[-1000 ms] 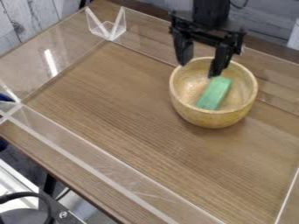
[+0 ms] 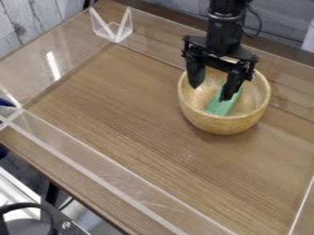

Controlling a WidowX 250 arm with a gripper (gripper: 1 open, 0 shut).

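My black gripper (image 2: 218,64) hangs over a tan round bowl (image 2: 203,118) at the upper right of the camera view. It is open, its fingers spread over the bowl's left and right parts and reaching down to about rim height or inside. A green oblong object (image 2: 223,104) lies in the bowl, below and between the fingers, its upper end partly behind the gripper.
A clear plastic container (image 2: 113,26) sits at the upper left. A dark ring-shaped object (image 2: 31,209) is at the lower left edge. The wooden table (image 2: 110,128) is largely bare left of and below the bowl.
My gripper has come down lower over the bowl and shows more sharply, its fingers closer to the green object. The bowl and green object look roughly where they were.
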